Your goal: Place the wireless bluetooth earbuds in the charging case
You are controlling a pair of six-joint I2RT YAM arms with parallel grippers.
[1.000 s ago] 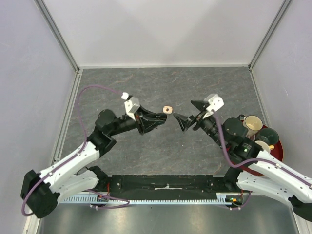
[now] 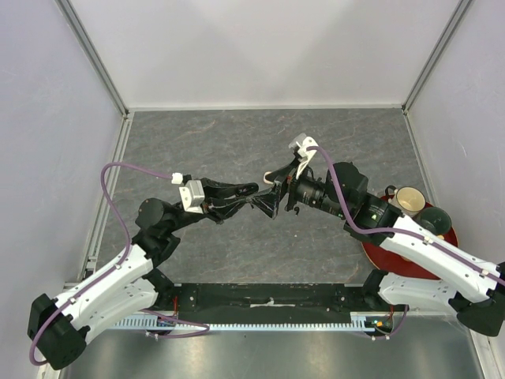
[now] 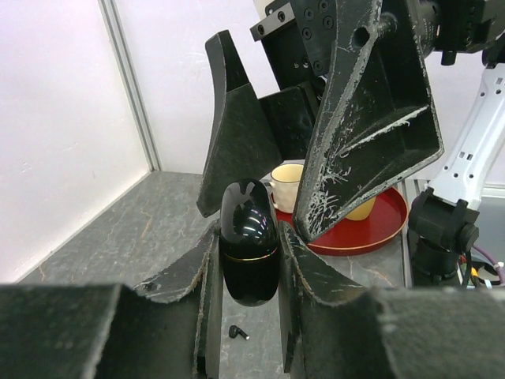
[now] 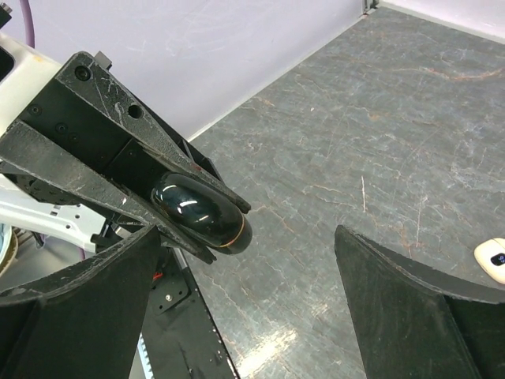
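Note:
A glossy black oval object with a thin gold band [image 3: 249, 241] is clamped in my left gripper [image 2: 246, 194], seen end-on in the left wrist view and sideways in the right wrist view. My right gripper [image 2: 274, 197] stands open just beside it, its dark fingers framing that object in the right wrist view. A small white piece [image 4: 492, 257] with a dark spot lies near the middle of the table. A small black earbud [image 3: 236, 331] lies on the table beyond the left gripper.
A red tray [image 2: 377, 257] with several cups stands at the right edge beside the right arm. The back of the grey marble table [image 2: 197, 138] is clear; white walls surround it.
The left arm has drawn back toward the left with the black object. My right gripper has moved left and toward the front beside it, now partly covering the white piece in the top view.

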